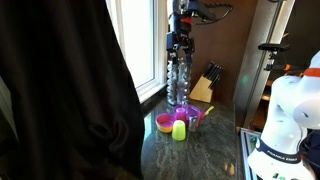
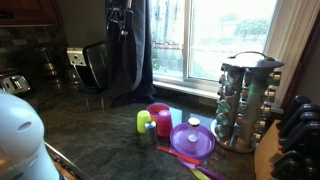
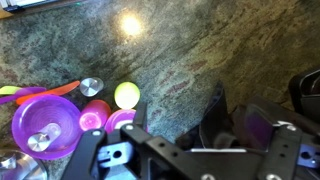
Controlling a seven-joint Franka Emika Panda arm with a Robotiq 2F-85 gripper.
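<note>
High above the counter hangs my gripper, its fingers spread in the wrist view with nothing seen held. Below it a yellow-green cup stands near a pink cup and a small metallic container. Behind these sits a pink-and-orange bowl, partly hidden by the cups in exterior view 2. A purple plate carries a clear shaker with a metal top. Beside the plate lie an orange-red utensil and a purple-handled one.
A tall spice rack stands by the window, with a knife block near it. A toaster is at the far left in exterior view 2. Wide bare counter lies beside the cups.
</note>
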